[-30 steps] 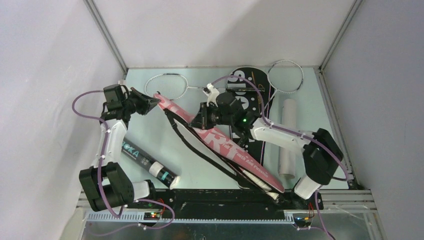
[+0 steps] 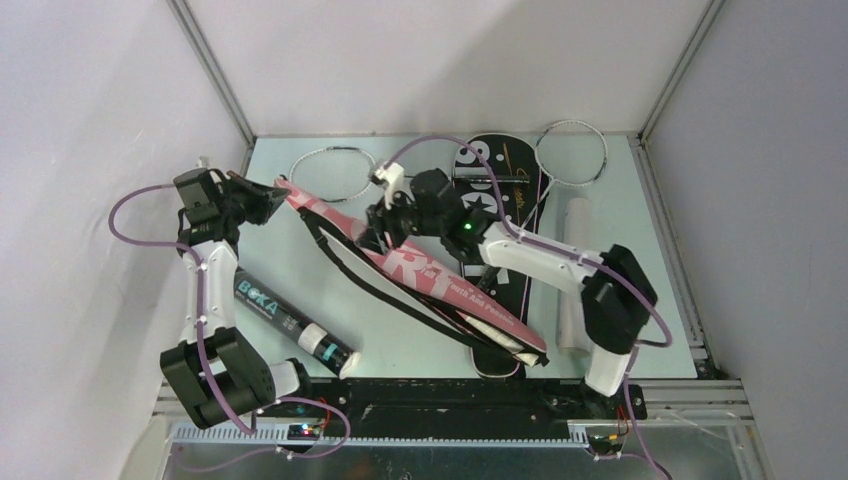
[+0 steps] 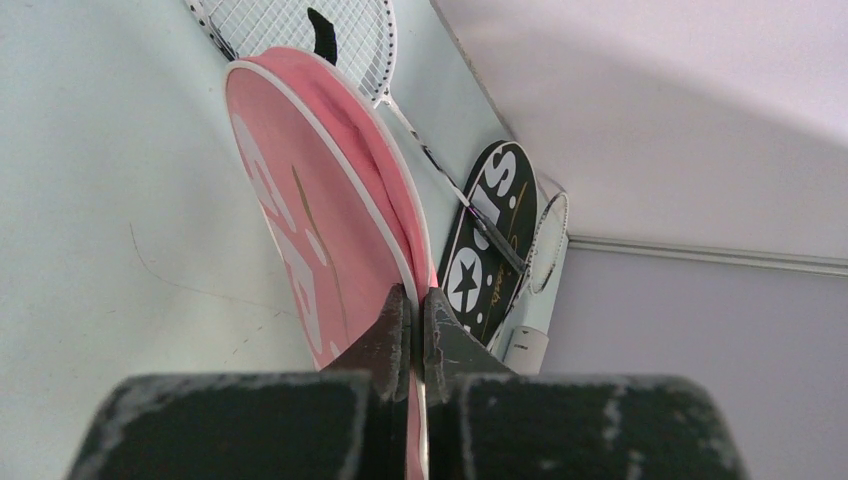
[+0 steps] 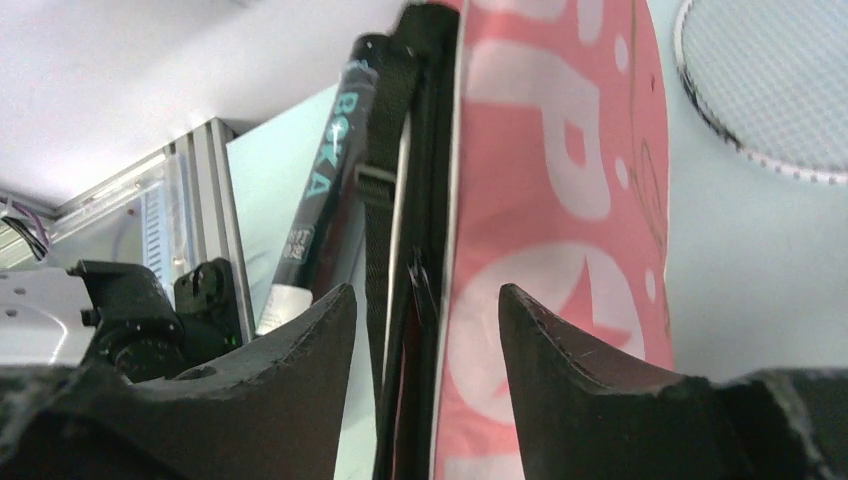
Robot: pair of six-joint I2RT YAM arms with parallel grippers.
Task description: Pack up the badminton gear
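A pink racket bag (image 2: pixel 440 285) with white print and black straps lies diagonally across the table. My left gripper (image 2: pixel 278 191) is shut on its far-left tip, pinching the white-piped edge (image 3: pixel 355 160) in the left wrist view. My right gripper (image 2: pixel 375 225) is open above the bag's middle, its fingers either side of the dark zipper edge (image 4: pixel 425 285) in the right wrist view, blurred. One racket (image 2: pixel 330 149) lies at the back, another (image 2: pixel 572 123) at the back right, both reaching over a black printed bag (image 2: pixel 500 300).
A black BOKA tube (image 2: pixel 282 312) lies at the front left. A pale tube (image 2: pixel 575 320) lies on the right. The white tabletop (image 2: pixel 648 280) has bare space at its right edge; walls border it.
The left gripper and bag tip moved left from a second ago. My right gripper moved leftward and toward the back over the bag during the last second.
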